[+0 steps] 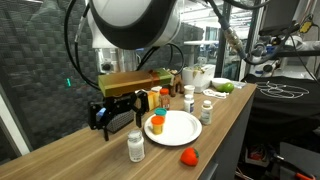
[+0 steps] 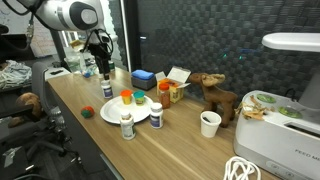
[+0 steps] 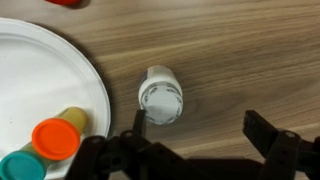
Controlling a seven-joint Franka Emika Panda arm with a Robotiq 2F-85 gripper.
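Observation:
A white bottle stands upright on the wooden table, left of the plate in exterior view 1. My gripper is above and slightly behind it in that view, pointing down, its fingers wide apart. From the wrist view, the bottle's round top shows near the left finger, ahead of the gap; the right finger is well off to its right. Nothing is between the fingers. In exterior view 2 the bottle appears below the gripper.
The white plate holds an orange cup and a teal cup, close beside the bottle. A red strawberry lies near the front edge. Other bottles, a blue box and a brown toy animal stand around. Table left of the bottle is bare.

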